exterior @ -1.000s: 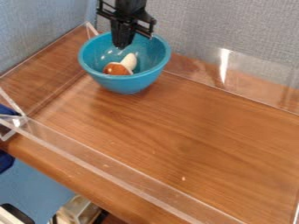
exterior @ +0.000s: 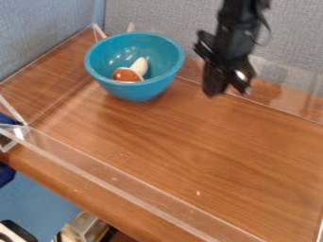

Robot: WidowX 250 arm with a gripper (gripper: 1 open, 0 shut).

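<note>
A teal bowl (exterior: 157,85) stands at the back left of the wooden table, holding a round orange-brown item (exterior: 124,75) and a pale oblong item (exterior: 140,64). My dark gripper (exterior: 225,77) hangs in the air to the right of the bowl, motion-blurred. Its fingers look close together, and I see nothing held between them, though the blur hides detail.
The wooden table (exterior: 190,170) is bare at the middle and right. Clear walls edge it along the back and front left. A dark blue object (exterior: 8,128) sits at the left edge.
My gripper has moved from above the bowl to the right and downward, away from it. The bowl and its contents look unchanged.
</note>
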